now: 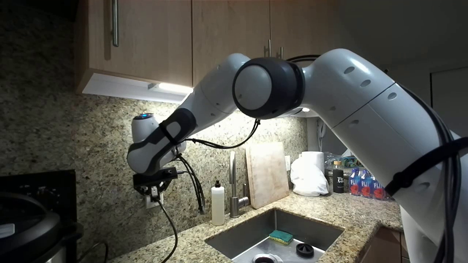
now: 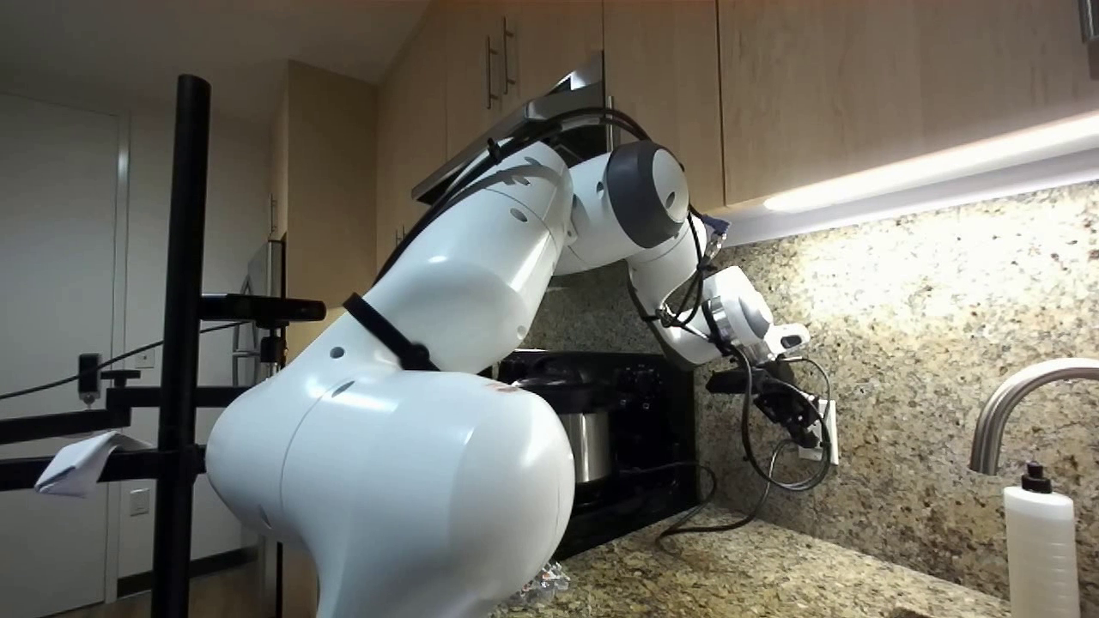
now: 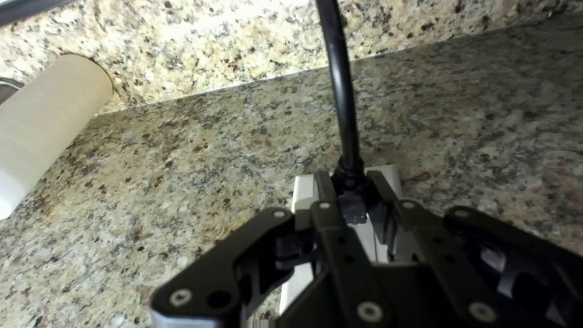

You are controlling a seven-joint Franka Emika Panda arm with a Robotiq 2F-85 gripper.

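Observation:
In the wrist view, my gripper is shut on a black plug (image 3: pixel 352 203) whose cord (image 3: pixel 341 82) runs up and away. Right behind the plug is a white outlet plate (image 3: pixel 304 188) on the speckled stone wall. Whether the prongs are in the sockets is hidden by the plug and fingers. In exterior view 1 the gripper (image 1: pixel 153 191) is at the outlet plate (image 1: pixel 151 202), with the cord (image 1: pixel 172 223) hanging down to the counter. In exterior view 2 the gripper (image 2: pixel 809 433) is against the wall beside the outlet plate (image 2: pixel 830 433).
A white bottle (image 1: pixel 217 205) and a faucet (image 1: pixel 233 188) stand right of the outlet, by the sink (image 1: pixel 245 232). A black-lidded cooker (image 1: pixel 28 223) is at the left. The cabinet (image 1: pixel 140 39) hangs above. Open counter (image 2: pixel 742 566) lies below the outlet.

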